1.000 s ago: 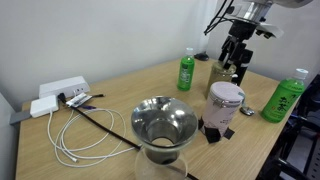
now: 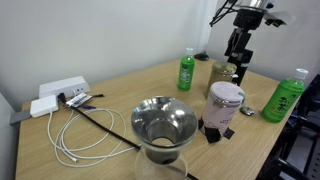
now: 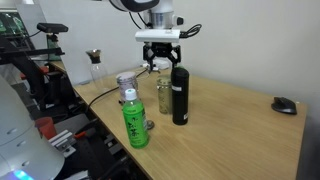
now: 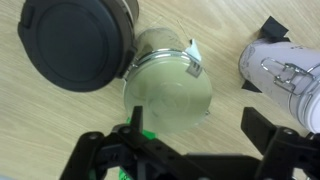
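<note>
A glass jar with a clasp and pale greenish lid point(image 4: 168, 92) stands closed below my gripper in the wrist view. My fingers are spread wide on either side of that lid, with nothing held between them. In exterior view 2 the gripper point(image 3: 163, 55) hangs above the jar point(image 3: 165, 97), apart from it. A black bottle point(image 3: 180, 97) stands close beside the jar; its round black cap point(image 4: 78, 40) fills the wrist view's upper left. A pale pink canister with a wire clasp point(image 2: 221, 108) stands nearer exterior view 1's camera.
Green bottles stand at the back point(image 2: 186, 71) and right point(image 2: 284, 98) in exterior view 1. A metal-topped glass vessel point(image 2: 164, 125) is in front. White cables point(image 2: 75, 135) and a power strip point(image 2: 62, 87) lie left. The table is bare on the right in exterior view 2 except for a black mouse.
My gripper has risen from around the jar's top and shifted slightly right in exterior view 1. The jar and the other objects have not visibly moved.
</note>
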